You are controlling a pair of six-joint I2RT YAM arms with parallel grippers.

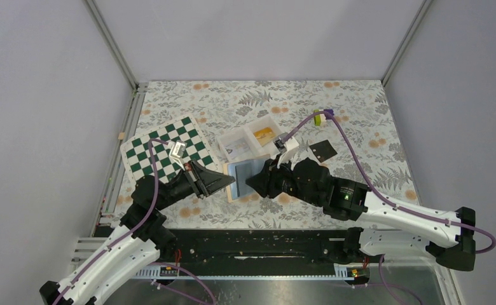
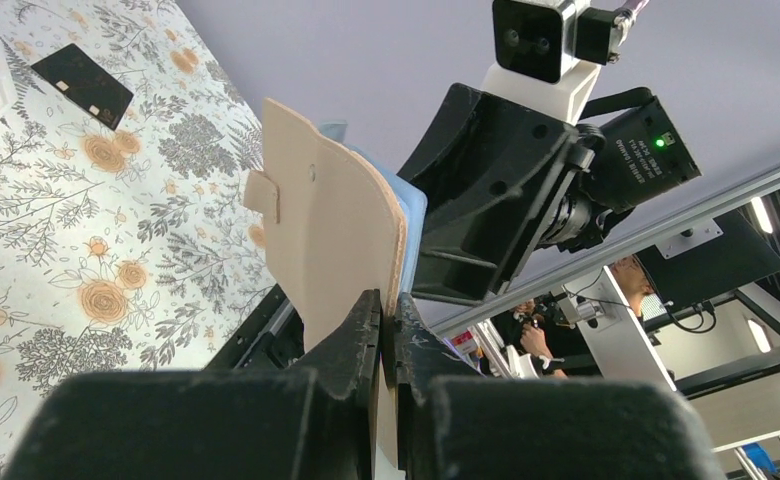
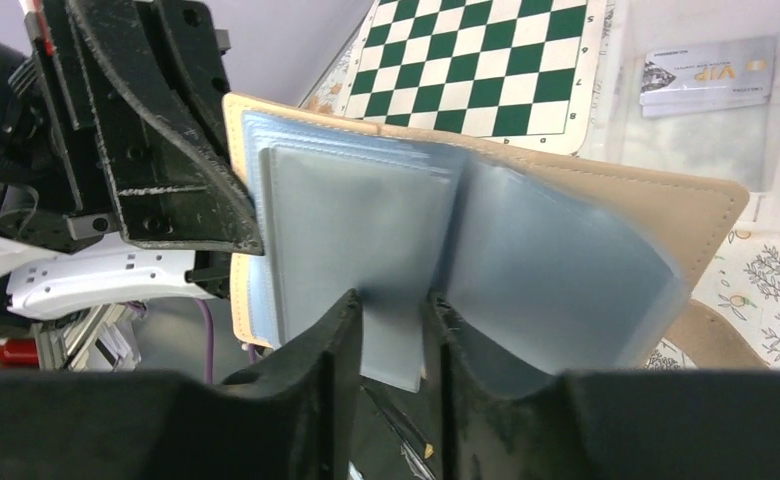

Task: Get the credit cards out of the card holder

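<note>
The beige card holder (image 1: 236,179) with pale blue sleeves is held upright between the arms. My left gripper is shut on its edge, as the left wrist view shows. My right gripper is at the holder's inner sleeves (image 3: 356,220), its two fingertips blurred and close together over a pale sleeve, with a small gap between them; whether anything is between them cannot be told. No individual card can be clearly told apart inside the holder.
A clear two-part tray (image 1: 252,124) with cards lies behind the holder, a checkerboard (image 1: 169,133) at left, a dark flat item (image 1: 323,150) and a small coloured object (image 1: 323,117) at right. The front cloth is clear.
</note>
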